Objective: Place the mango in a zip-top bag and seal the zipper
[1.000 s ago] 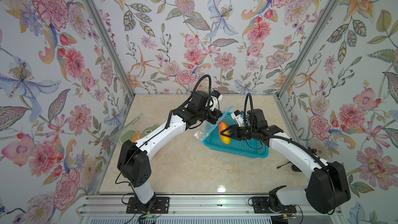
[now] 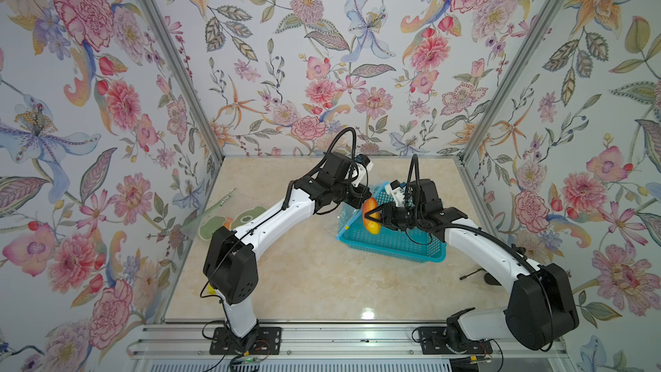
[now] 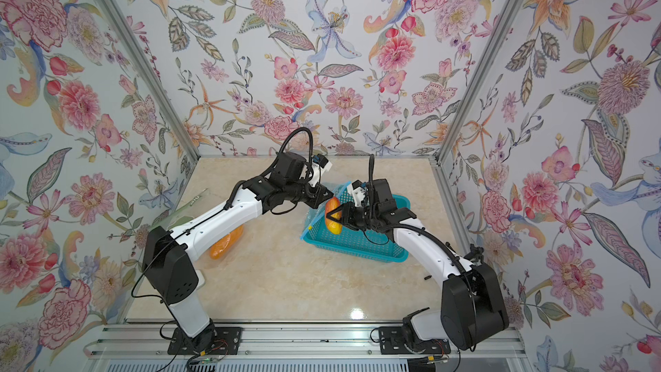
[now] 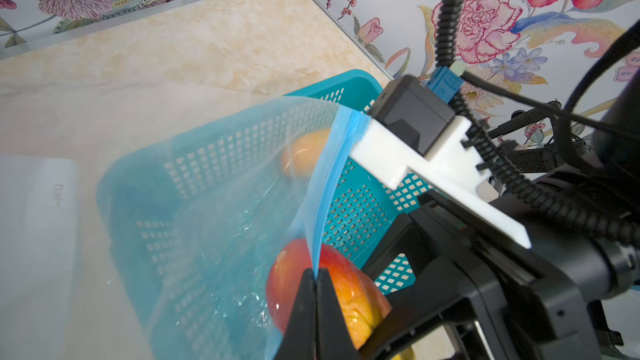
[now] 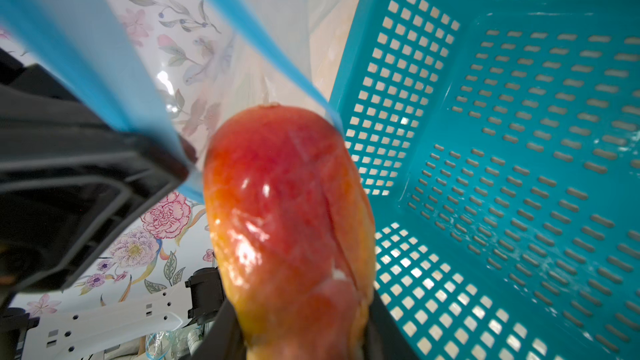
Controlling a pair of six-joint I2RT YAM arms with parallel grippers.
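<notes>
In the right wrist view, the red-orange mango (image 5: pixel 280 206) stands lengthwise in my right gripper, shut on its lower part. Its red tip is at the mouth of the clear bag, between two blue zip strips (image 5: pixel 266 40); how deep it reaches I cannot tell. My left gripper is shut on the bag's blue-edged rim (image 4: pixel 328 193), which rises from the fingertips in the left wrist view. The clear bag body (image 4: pixel 220 226) spreads left over the basket. From above, left gripper (image 2: pixel 362 197) and right gripper (image 2: pixel 380 214) nearly meet, the mango (image 2: pixel 372 227) between them.
Beneath both grippers is a turquoise perforated basket (image 2: pixel 392 253) with another orange fruit (image 4: pixel 310 150) inside. A bag with orange contents (image 3: pixel 226 241) lies at the table's left. The front middle of the table (image 2: pixel 310 282) is clear.
Over the last second my left gripper has shifted slightly right with the bag rim.
</notes>
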